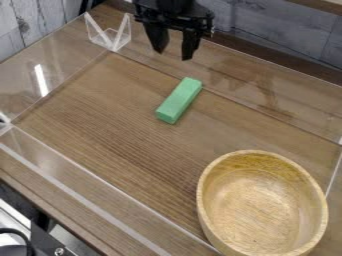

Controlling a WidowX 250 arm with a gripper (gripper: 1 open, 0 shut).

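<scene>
A dark gripper (174, 40) hangs over the back of the wooden table, upper middle of the view; whether its fingers are open or shut is unclear. A green oblong block (178, 100) lies on the table below and apart from it. A large round light-tan bowl (261, 210) stands at the front right.
Clear tape or plastic pieces show at the back left (107, 30) and left edge. The table's left half and right middle are clear. A dark cable or object sits at the lower left corner, beside the table's edge.
</scene>
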